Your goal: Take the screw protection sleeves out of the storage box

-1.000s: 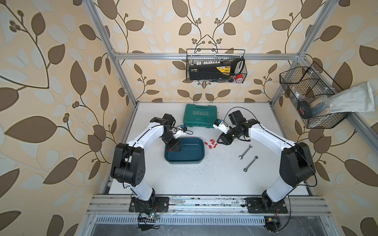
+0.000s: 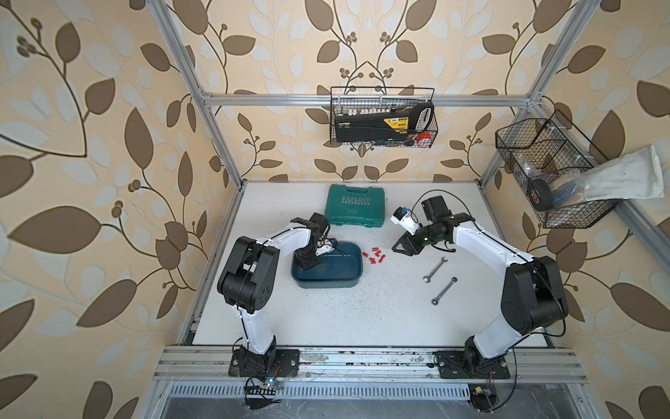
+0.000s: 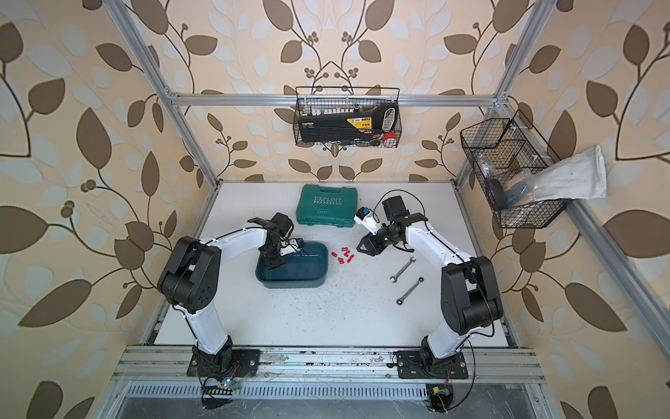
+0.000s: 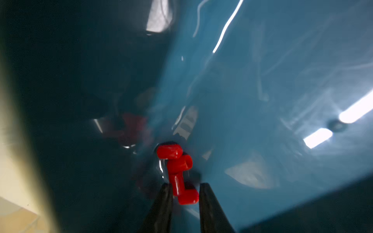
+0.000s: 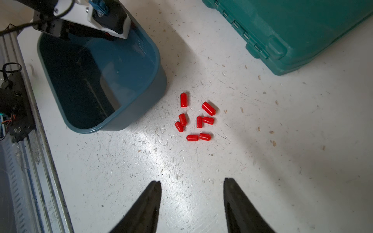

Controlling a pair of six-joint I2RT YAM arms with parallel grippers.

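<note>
Several red screw protection sleeves [image 4: 179,164] lie in a short line on the floor of the blue storage box [image 2: 326,283], close to one of its walls. My left gripper reaches down into the box, fingers part open; the nearest sleeve shows at the gap between its fingertips, not gripped. From above, the left arm hides these sleeves. Outside the box, several more red sleeves [image 5: 208,108] are scattered on the white table. Off to their right, my right gripper hovers above the table, open and empty.
A green tool case [image 2: 355,206] lies behind the box. Two wrenches, an upper one [image 2: 435,269] and a lower one [image 2: 444,290], rest to the right. Bare tabletop [image 2: 363,317] stretches along the front.
My left gripper has moved right and lower into the box. The box has shifted back very slightly. My right arm swung a little to the right.
</note>
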